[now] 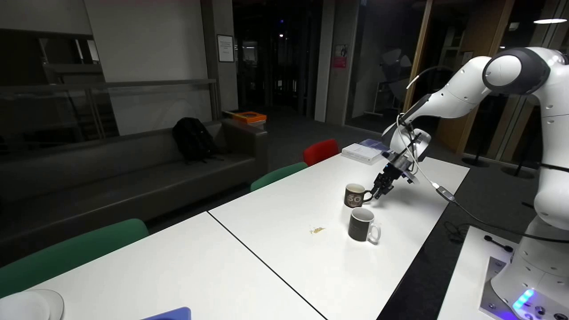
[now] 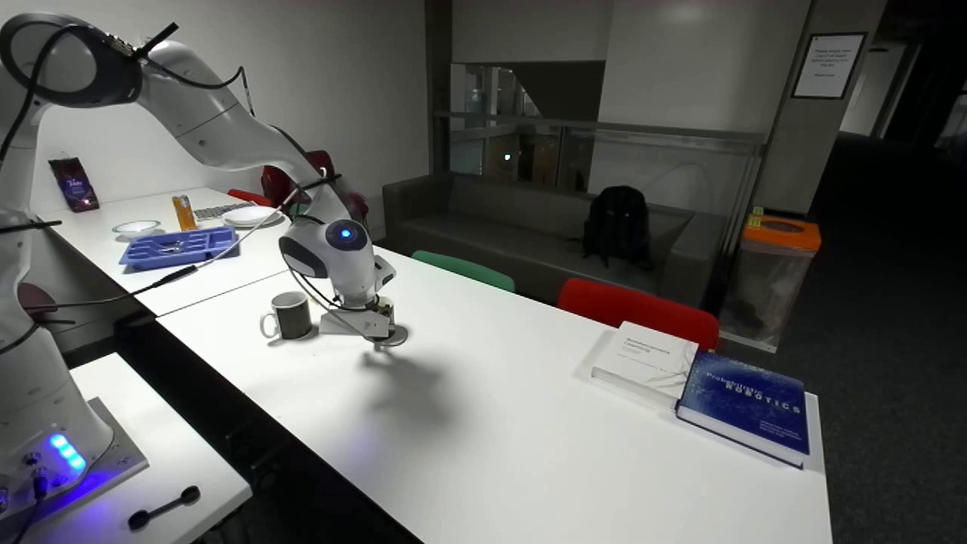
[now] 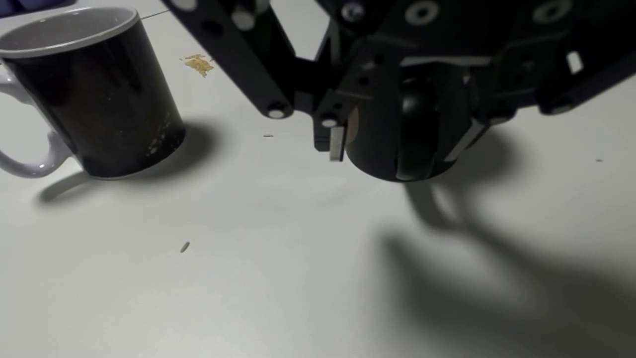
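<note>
A dark mug marked "30" (image 1: pixel 353 199) stands upright on the white table, its handle (image 3: pixel 415 143) facing my gripper. My gripper reaches down at the handle side, its fingers parted. In the wrist view the handle appears between the two fingers, with a gap beside it; whether a finger touches the mug cannot be told. Most of that mug is hidden behind the gripper there. The second mug (image 3: pixel 98 98), dark outside with a white handle, stands upright nearby, clear of the fingers.
Yellowish crumbs (image 1: pixel 317 230) lie by the mugs. Two books, one white (image 2: pixel 645 360) and one blue (image 2: pixel 745 399), rest at one table end. A blue tray (image 2: pixel 178 248) and dishes occupy the other end. Much bare table separates the gripper from the books.
</note>
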